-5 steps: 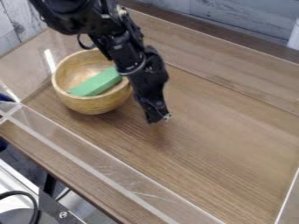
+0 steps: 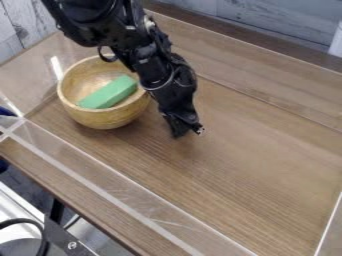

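Note:
My gripper (image 2: 182,129) is low over the wooden table, just right of a wooden bowl (image 2: 78,108); it looks shut, with nothing visible between its fingers. A green block (image 2: 110,92) lies inside the bowl. The black arm reaches down from the top left and partly covers the bowl's right side.
The table (image 2: 254,160) is clear to the right and in front. A clear strip runs along its near left edge, with a dark cable below at the bottom left. White walls stand at the back.
My gripper has shifted slightly over the last second and sits a little closer to the table surface. The green block stays in the bowl.

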